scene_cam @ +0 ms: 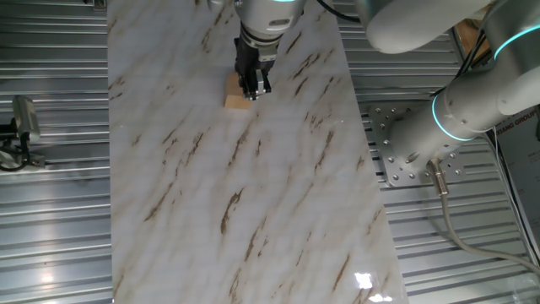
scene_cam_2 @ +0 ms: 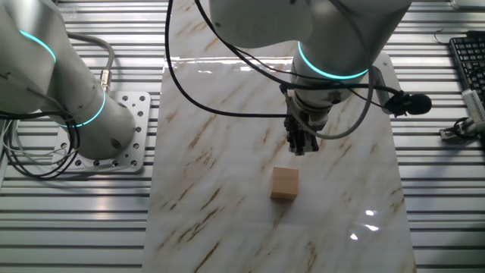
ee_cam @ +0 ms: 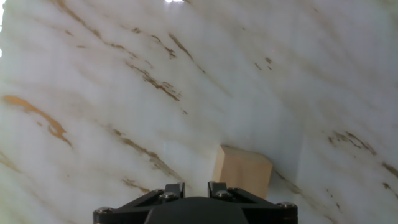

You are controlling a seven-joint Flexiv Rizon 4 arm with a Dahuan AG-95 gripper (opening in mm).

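A plain light-wood block (scene_cam: 237,100) rests on the marble-patterned table, partly covered by my gripper (scene_cam: 257,91) in exterior view 1. From the opposite side the whole block (scene_cam_2: 285,183) shows, with the gripper (scene_cam_2: 303,152) above the table and apart from it. In the wrist view the block (ee_cam: 244,171) lies beyond the fingertips and to their right, its lower part hidden behind a finger. A small gap separates the fingertips of the gripper, with only bare tabletop seen through it.
The marble-patterned tabletop (scene_cam: 186,219) is otherwise clear. Ribbed metal decking (scene_cam: 51,228) borders it on both sides. Black cables (scene_cam_2: 227,112) loop from the arm near the gripper. A keyboard (scene_cam_2: 470,61) sits off the table at the far right of exterior view 2.
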